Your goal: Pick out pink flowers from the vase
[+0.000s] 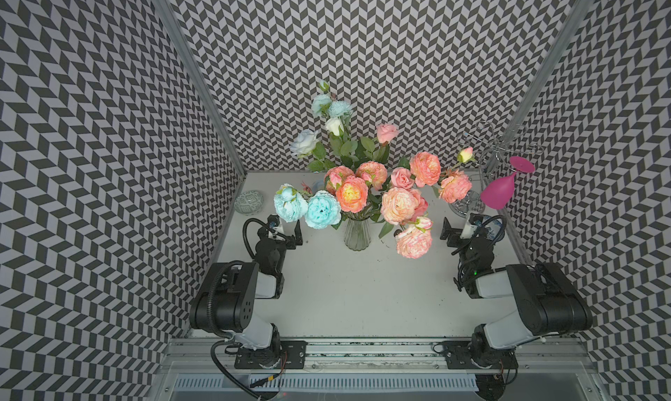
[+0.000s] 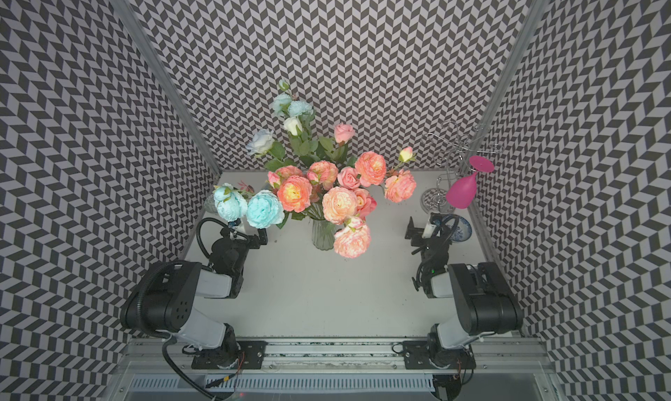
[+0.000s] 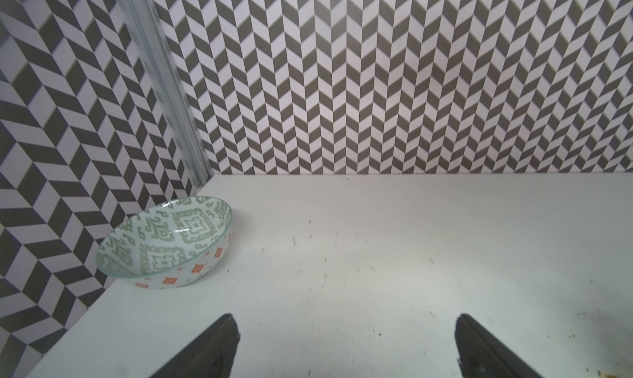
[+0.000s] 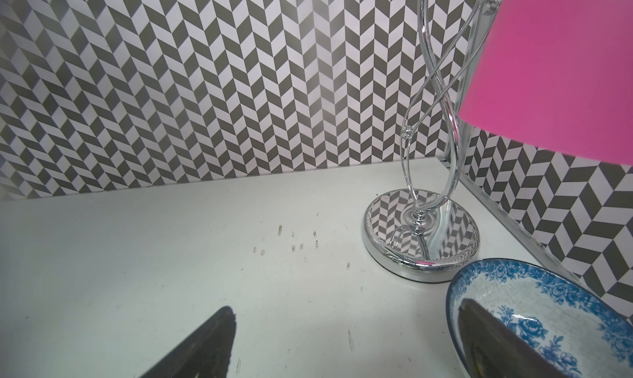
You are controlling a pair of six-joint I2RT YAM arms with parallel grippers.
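Note:
A ribbed glass vase (image 1: 357, 234) stands upright mid-table, filled with a wide bouquet. Coral and pink flowers (image 1: 399, 205) fan out over its middle and right side, and a single pink bud (image 2: 343, 133) rises at the back. Pale blue and white blooms (image 1: 323, 210) lean out to the left. My left gripper is open and empty, left of the vase and close to the low blue blooms. On the vase's right, my right gripper also stands open, with nothing between its fingers. Leaves and blossoms hide most stems.
A green-patterned bowl (image 3: 165, 243) sits at the back left. At the right are a lamp with a pink shade (image 1: 499, 191) and chrome base (image 4: 422, 236), and a blue-and-white dish (image 4: 547, 312) beside my right gripper. The table's front is clear.

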